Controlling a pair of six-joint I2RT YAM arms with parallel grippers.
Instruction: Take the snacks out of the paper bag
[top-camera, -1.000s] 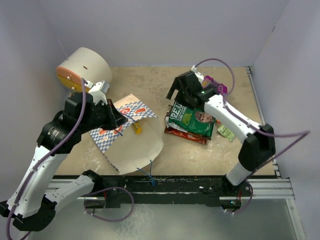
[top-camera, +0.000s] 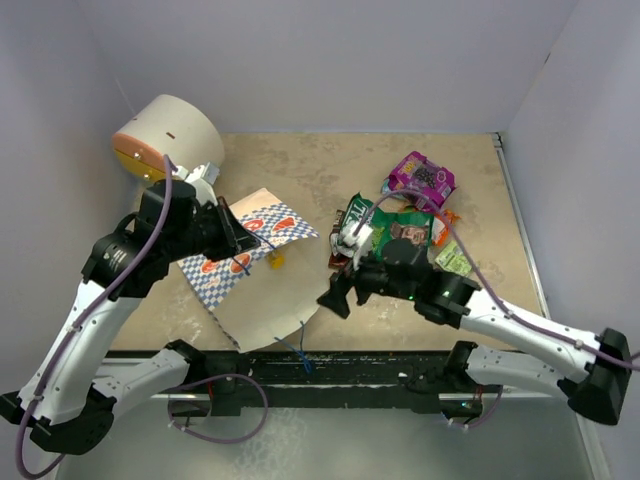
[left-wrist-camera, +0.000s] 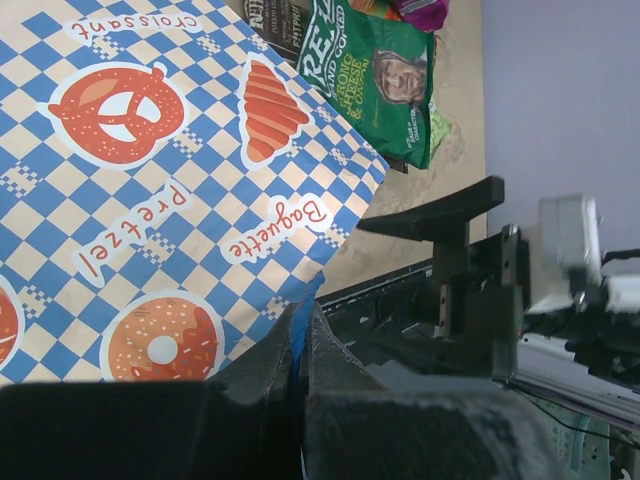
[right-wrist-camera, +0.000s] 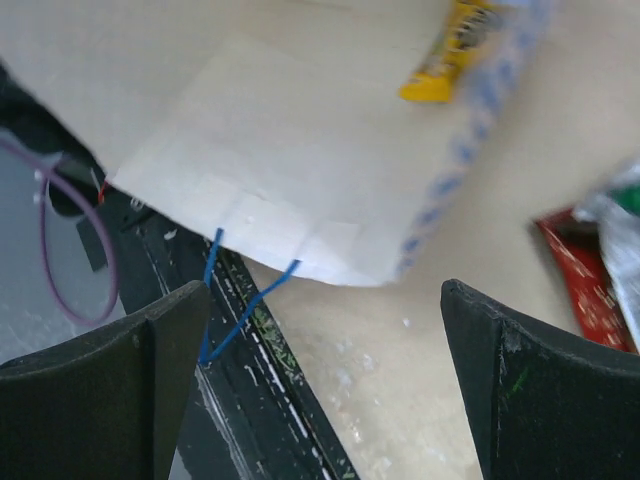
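The paper bag (top-camera: 280, 298) lies on its side with its mouth toward the right; its outside is blue-checked with printed pastries (left-wrist-camera: 120, 110). A small yellow snack (right-wrist-camera: 440, 68) is inside it. My left gripper (top-camera: 252, 240) is shut on the bag's blue handle (left-wrist-camera: 299, 335), at the upper edge of the mouth. Just right of the mouth my right gripper (top-camera: 338, 290) is open, with nothing between its fingers. Outside the bag, to the right, lie a green snack bag (top-camera: 405, 229), a purple snack bag (top-camera: 422, 180) and a dark red pack (right-wrist-camera: 585, 285), partly hidden by my right arm.
A light green packet (top-camera: 453, 259) lies at the right, beside an orange one (top-camera: 444, 226). A white drum-shaped object (top-camera: 185, 125) stands at the back left. The other blue handle (top-camera: 300, 352) hangs over the dark front rail (top-camera: 350, 372). The table's back middle is clear.
My right gripper has swung from over the snack pile, toward the front and left to the bag's mouth. The left gripper has hardly moved, still at the bag's upper edge.
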